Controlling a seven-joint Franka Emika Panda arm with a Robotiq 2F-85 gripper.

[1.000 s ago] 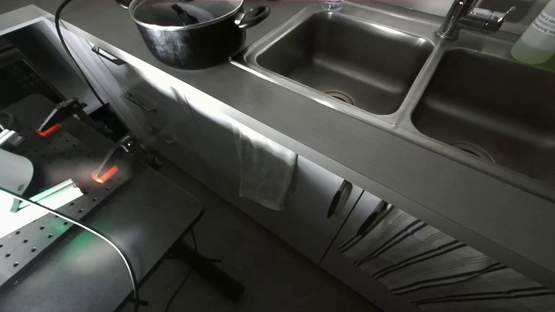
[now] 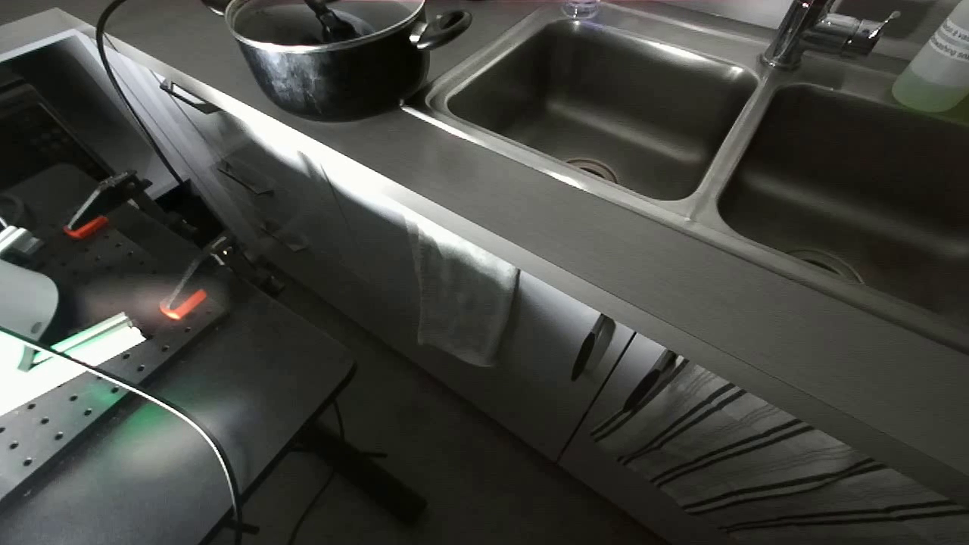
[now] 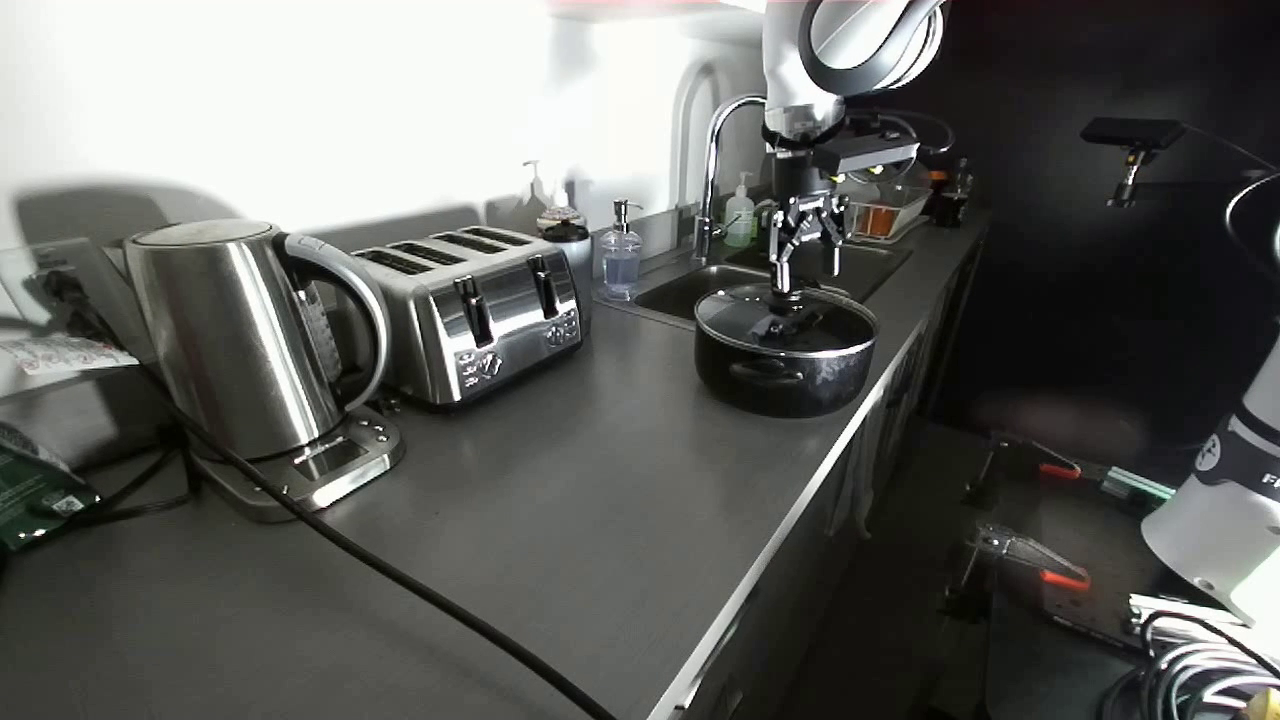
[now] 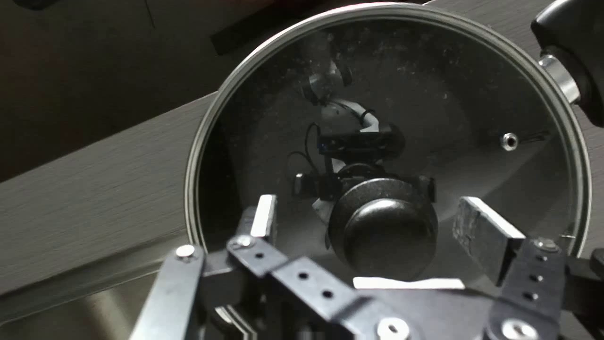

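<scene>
A black pot [image 3: 780, 382] stands on the counter with a steel-rimmed glass lid [image 4: 272, 102] on it. The lid's round black knob [image 4: 390, 238] shows below the centre of the wrist view, between the two fingers. My gripper [image 3: 809, 266] points down above the lid, its fingers wide apart. One finger pad [image 4: 475, 226] is right of the knob and the other is left, with a clear gap on each side. Nothing is held. In exterior view 1 the pot [image 2: 336, 82] is at the top, the gripper out of frame.
The sink [image 2: 599, 109] adjoins the pot, and a faucet [image 3: 717, 156] rises behind it. A soap bottle [image 3: 621, 258], a toaster [image 3: 480, 306] and a kettle [image 3: 246, 342] line the wall. A black cable crosses the otherwise clear front counter. The counter edge [image 3: 828, 462] is close to the pot.
In exterior view 1, the dark shape around the knob on the glass lid looks larger than a second ago. The pot and everything else there stay in place.
</scene>
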